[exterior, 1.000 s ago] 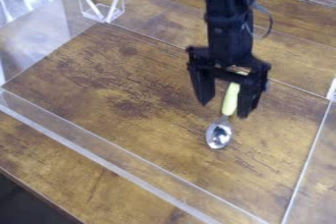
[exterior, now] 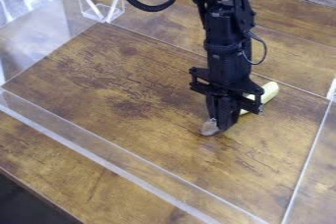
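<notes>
My black gripper [exterior: 223, 110] is low at the right-centre of the wooden tray, its fingers down by a spoon with a pale cream handle. The spoon's silver bowl [exterior: 209, 128] peeks out left of the fingertips, its pale handle showing to the right of them. The cream handle [exterior: 264, 95] lies just behind the gripper, sticking out to its right. Whether the fingers are closed on the spoon cannot be told.
Clear plastic walls [exterior: 132, 174] border the wooden floor [exterior: 92, 90]. A white frame [exterior: 105, 7] stands at the back left. The left and middle of the floor are clear.
The gripper has come down onto the spoon area. The spoon's bowl has shifted slightly up and left, and the cream handle now shows further to the right.
</notes>
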